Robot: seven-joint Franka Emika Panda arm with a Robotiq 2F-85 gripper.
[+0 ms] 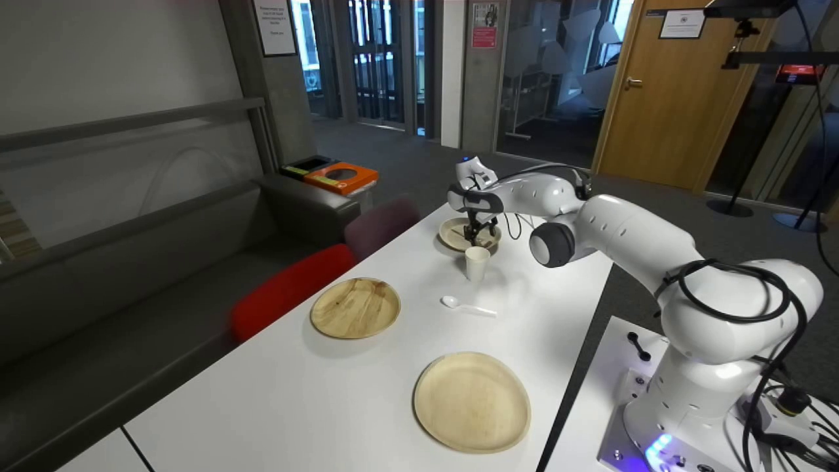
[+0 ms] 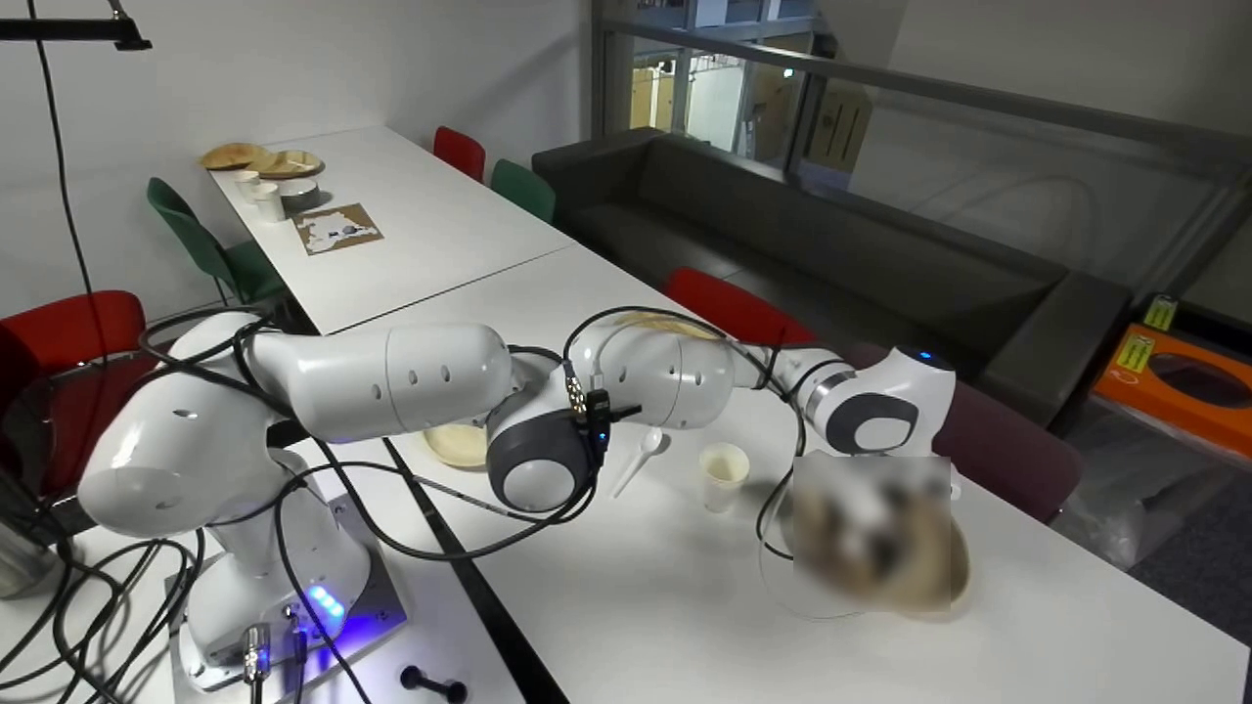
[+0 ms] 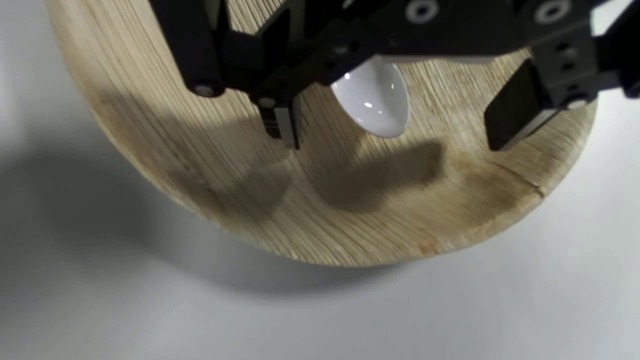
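Observation:
In the wrist view my gripper is open above a wooden plate [image 3: 336,240]. The white bowl of a spoon [image 3: 381,105] shows between the spread fingers, its handle hidden behind the gripper's dark linkage. The spoon appears to lie on the plate, apart from both fingertips. At the far end of the table in exterior view 1, the gripper [image 1: 482,232] reaches down over this same plate [image 1: 448,236]. A blurred patch hides the gripper in exterior view 2.
A pale cup [image 1: 476,263] stands just in front of the far plate, with another white spoon [image 1: 470,307] nearer. Two more wooden plates, one at left [image 1: 355,308] and one in front [image 1: 472,402], rest on the white table. Open table lies between them.

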